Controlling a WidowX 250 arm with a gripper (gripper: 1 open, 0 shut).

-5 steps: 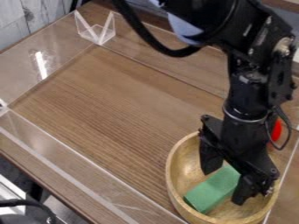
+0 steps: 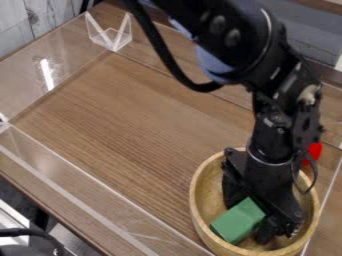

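Observation:
My black gripper (image 2: 263,200) reaches down into a round tan bowl (image 2: 205,205) at the lower right, its fingers over and around a green block (image 2: 235,223) that lies inside. The fingers hide part of the block, and whether they touch it I cannot tell.
A red object (image 2: 315,151) sits behind the arm at the right, partly hidden. The wooden table (image 2: 120,130) is bare across the middle and left. A clear plastic holder (image 2: 110,30) stands at the back left.
The gripper has moved lower into the bowl and now covers more of the green block.

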